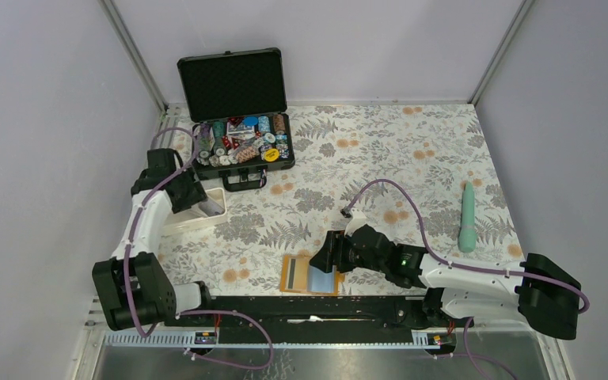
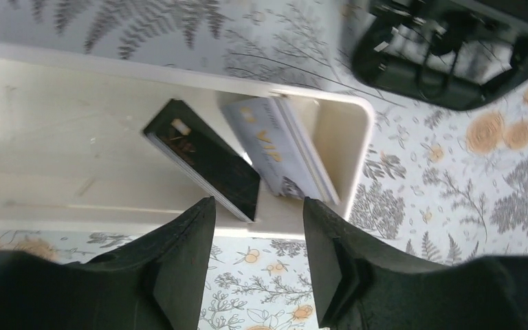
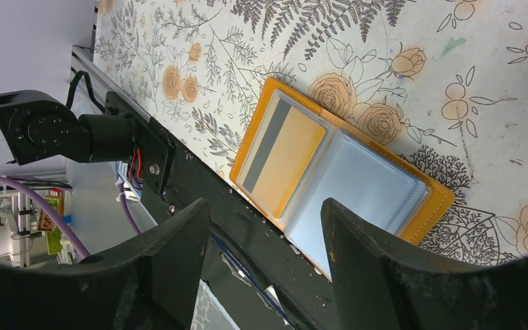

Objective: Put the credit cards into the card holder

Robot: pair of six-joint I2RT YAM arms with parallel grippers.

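Note:
In the left wrist view, a white tray point(image 2: 75, 223) holds a stack with a black top card point(image 2: 203, 155) and a tilted pale stack lettered VIP point(image 2: 271, 141). Just above them my left gripper is open, empty between its fingers. The orange card holder point(image 3: 438, 203) lies spread flat near the table's front edge. A tan card with a dark stripe point(image 3: 282, 155) shows under its left clear sleeve; the right half looks pale blue. Over the holder stands my right gripper, fingers apart and nothing between them.
An open black case point(image 1: 241, 170) full of poker chips and cards sits behind the tray, its handle close to it. A green bottle-like object point(image 1: 467, 218) lies at far right. Middle and back right of the table are clear.

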